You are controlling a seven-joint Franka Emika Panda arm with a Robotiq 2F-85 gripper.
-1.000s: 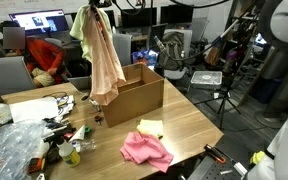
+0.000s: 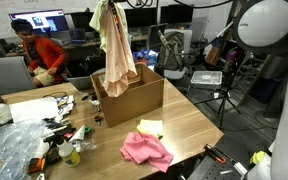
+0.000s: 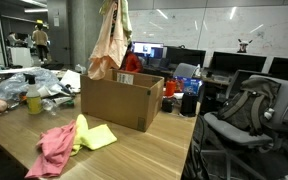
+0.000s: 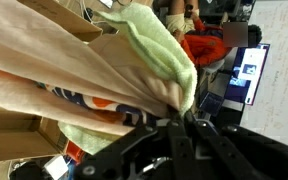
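Note:
Bunched cloths, peach (image 2: 117,60) and pale green (image 4: 162,45), hang down together from my gripper, with a patch of dark and orange pattern among them in the wrist view. The gripper is shut on the cloths. In exterior view 1 the gripper lies at or beyond the top edge. The hanging cloths' lower end is over the open cardboard box (image 3: 114,103), near its left side in exterior view 1. A pink cloth (image 2: 146,150) and a yellow cloth (image 2: 150,128) lie on the table in front of the box.
Left of the box sit a clear plastic bag (image 2: 12,145), a bottle with a yellow label (image 2: 69,153) and assorted small items. The table's right part (image 2: 184,125) is clear. A person in red (image 2: 44,55) sits behind.
The hanging cloths have moved right and upward, from the box's left side to over it. The pink and yellow cloths on the table have stayed put.

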